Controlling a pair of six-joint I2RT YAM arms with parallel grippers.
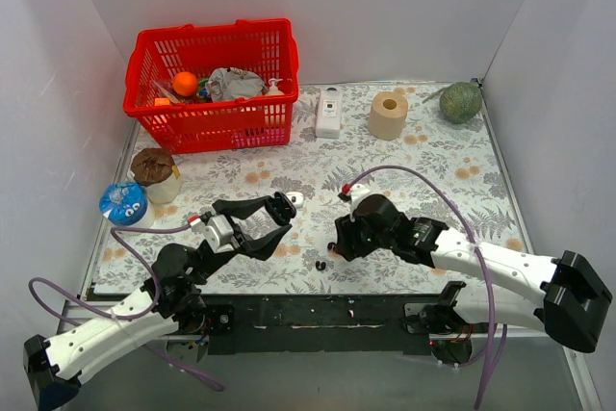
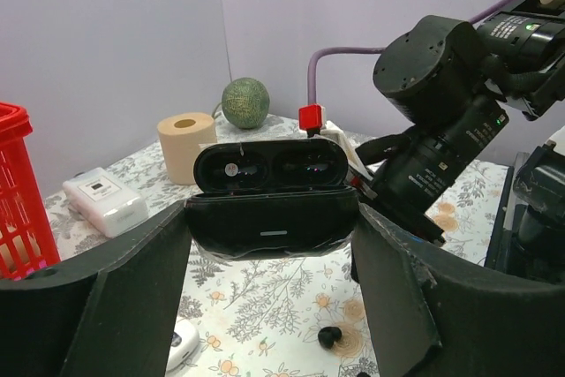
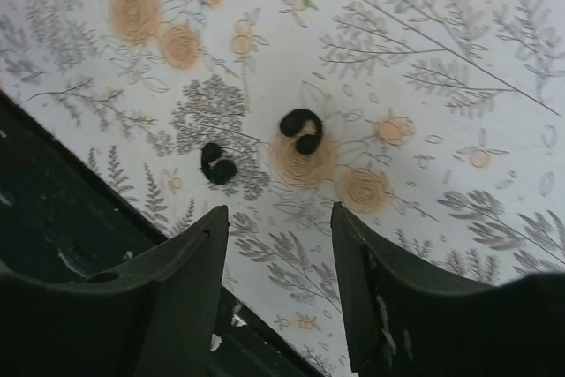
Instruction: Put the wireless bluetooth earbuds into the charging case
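My left gripper is shut on the black charging case, whose lid stands open toward the left wrist camera, with two hollows in the lid's inside. Whether anything sits in the case's lower half cannot be made out. Two black earbuds lie apart on the patterned cloth: one earbud by an orange flower print, the other earbud closer to the table's front edge. Above the cloth, my right gripper is parted with nothing between its fingertips; both earbuds lie beyond its fingers.
A small white object lies behind the left gripper. At the back are a red basket, a white box, a paper roll and a green melon. Open cloth extends right of the earbuds.
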